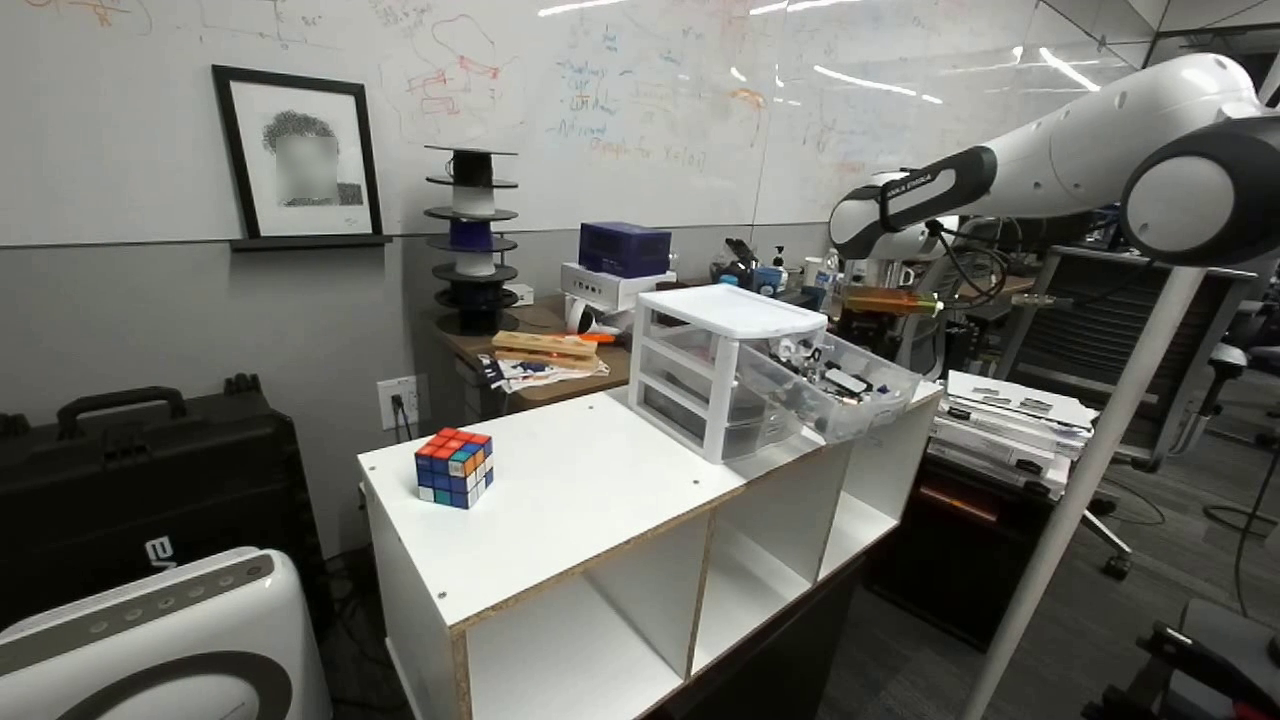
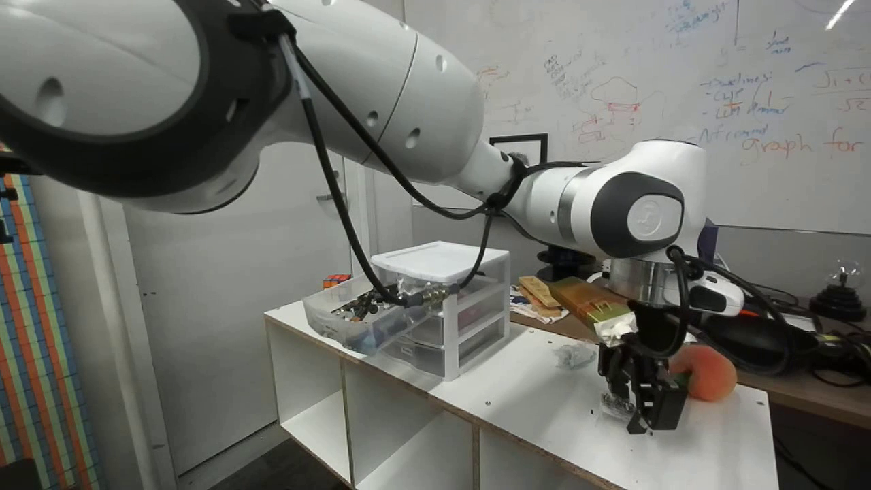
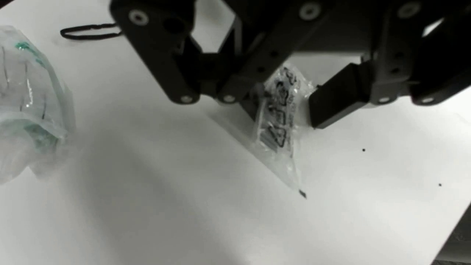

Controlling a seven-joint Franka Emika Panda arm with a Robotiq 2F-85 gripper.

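Observation:
A clear plastic packet with black printing lies on the white shelf top, between the fingers of my gripper in the wrist view. The fingers stand part open around it, the right finger pad close beside the packet; the left fingertip is partly covered by it. Whether either pad touches the plastic I cannot tell. In exterior view 2 the gripper points down, low over the shelf top. Another crumpled clear bag with green marks lies at the left of the wrist view.
A white drawer unit stands on the shelf, its open clear drawer full of small parts. Beyond the unit sits a Rubik's cube. An orange-red round object is close behind the gripper. A black loop lies near the bags.

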